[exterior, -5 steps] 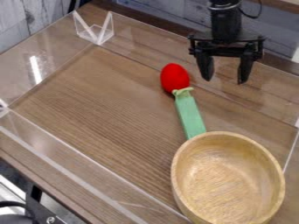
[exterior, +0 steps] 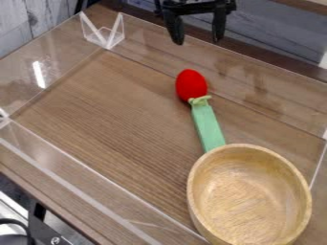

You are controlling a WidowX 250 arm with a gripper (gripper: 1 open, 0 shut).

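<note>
My black gripper (exterior: 197, 34) hangs at the top centre of the camera view, above the back of the wooden table, open with nothing between its fingers. Below it lies a red rounded object (exterior: 192, 84) with a pale green strip (exterior: 207, 126) running from it toward the front. A large pale wooden bowl (exterior: 250, 196) sits at the front right, beside the lower end of the strip.
A clear plastic piece (exterior: 103, 31) stands at the back left. The left and middle of the table (exterior: 96, 115) are otherwise bare. A wall runs along the back edge; the table's edge is at lower left.
My gripper has moved up and to the left, away from the back right of the table. The red object, green strip and bowl have not moved.
</note>
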